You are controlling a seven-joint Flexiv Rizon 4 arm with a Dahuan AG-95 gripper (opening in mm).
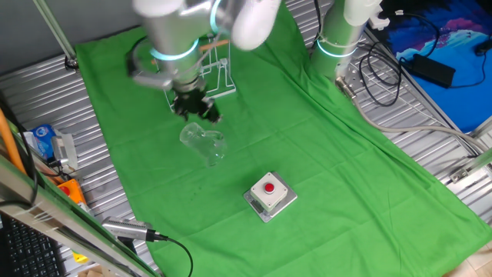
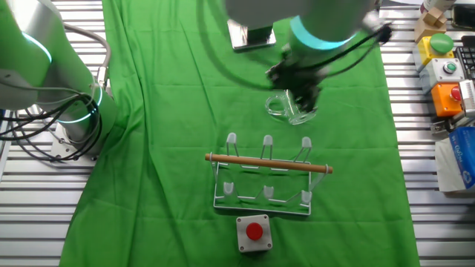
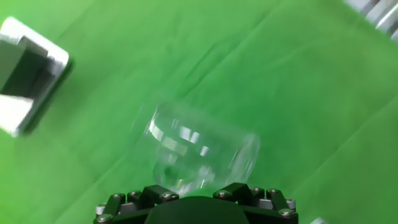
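Observation:
A clear glass mug (image 1: 204, 144) lies on its side on the green cloth. In the wrist view the mug (image 3: 199, 149) is blurred, just ahead of my fingertips. My gripper is open, its two fingers apart with no object held between them. Exterior view 1 has the gripper (image 1: 201, 109) blurred above and behind the mug, clear of it. From exterior view 2, the gripper (image 2: 297, 81) partly covers the mug (image 2: 295, 109), whose handle points left.
A white wire rack (image 2: 263, 210) with a wooden bar stands near the mug, with a red button box (image 2: 254, 233) beyond it. Another red button box (image 1: 269, 189) sits on a metal plate on the cloth. The cloth's right part (image 1: 369, 200) is free.

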